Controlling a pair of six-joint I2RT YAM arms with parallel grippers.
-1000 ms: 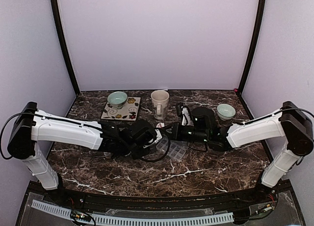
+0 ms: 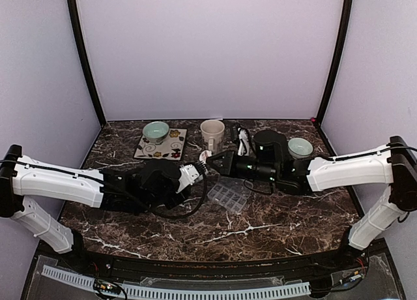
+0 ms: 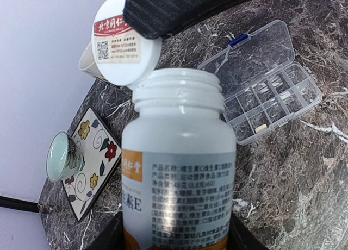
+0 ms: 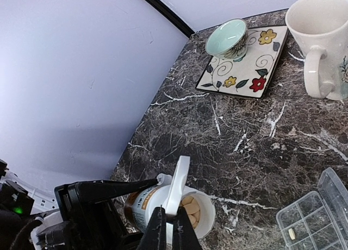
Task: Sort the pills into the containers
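My left gripper (image 2: 195, 173) is shut on a white supplement bottle (image 3: 176, 168), seen upright in the left wrist view and open at the mouth, with tan pills (image 4: 191, 206) inside in the right wrist view. My right gripper (image 2: 218, 160) is shut at the white cap, which stands tilted up just above and behind the bottle's mouth; in the right wrist view it shows edge-on at the fingertips. A clear compartment pill box (image 3: 272, 100) lies open on the counter, one pale pill (image 4: 292, 233) in a compartment.
At the back stand a white mug (image 4: 310, 22) and a green bowl (image 4: 225, 41) on a flowered tile (image 4: 255, 70). Another pale bowl (image 2: 300, 147) is at the back right. The front of the marble counter is clear.
Both grippers are higher and a little further left than a second ago, and the white cap at the right gripper has risen with them. The left arm has shifted left.
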